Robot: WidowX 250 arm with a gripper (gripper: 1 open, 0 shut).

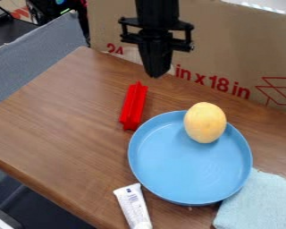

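Observation:
My black gripper (156, 67) hangs above the back of the wooden table, in front of the cardboard, shut with nothing visible between its fingers. Below it and a little to the left, a red bar-shaped object (133, 105) lies on the table. A blue plate (181, 174) holds a yellow ball-shaped object (206, 122) near its back rim. A white tube (132, 206) lies to the front left of the plate.
A pale blue cloth (256, 206) lies at the front right. A cardboard box (241, 54) stands along the back. The left part of the table (50, 125) is clear, with its edge beside grey fabric.

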